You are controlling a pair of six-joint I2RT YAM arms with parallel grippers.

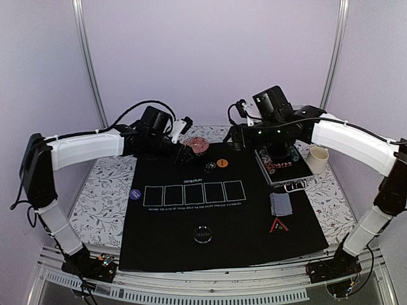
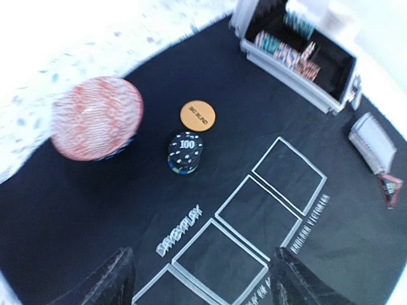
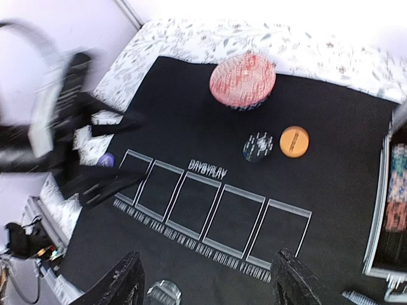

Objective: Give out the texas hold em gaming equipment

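Observation:
My left gripper (image 1: 178, 151) hangs above the back left of the black mat, fingers apart with nothing between. My right gripper (image 1: 236, 136) is raised over the back right, open and empty. Below lie a chip stack topped "100 (image 2: 186, 149)", an orange Big Blind disc (image 2: 197, 115) and a red-patterned bowl (image 2: 95, 117). The silver case (image 2: 292, 79) holds chips in rows at right. A card deck (image 1: 280, 203), red triangle (image 1: 278, 225), blue disc (image 1: 135, 194) and clear round disc (image 1: 202, 234) lie around the printed card boxes (image 1: 194, 194).
Both arms hang over the mat's back half. A white cylinder (image 1: 317, 159) stands right of the case on the floral surface (image 1: 95, 216). The mat's front left is clear.

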